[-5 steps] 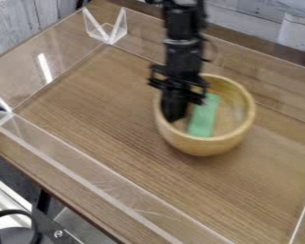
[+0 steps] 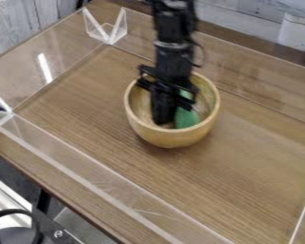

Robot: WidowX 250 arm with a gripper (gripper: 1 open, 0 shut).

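Note:
A tan wooden bowl (image 2: 181, 135) sits on the wooden table (image 2: 79, 133) near the middle of the camera view, with a green object (image 2: 187, 118) inside it. My dark gripper (image 2: 160, 112) reaches down from the top centre into the bowl, beside the green object. The arm is blurred and its fingertips are lost among dark shapes in the bowl, so I cannot make out whether it holds anything.
A clear plastic piece (image 2: 107, 24) stands at the back left of the table. Bare wood surrounds the bowl, most of it at the front and left. Dark cables lie at the lower left edge.
The bowl has shifted left since a second ago. The gripper stays down in it, now covering more of the green object.

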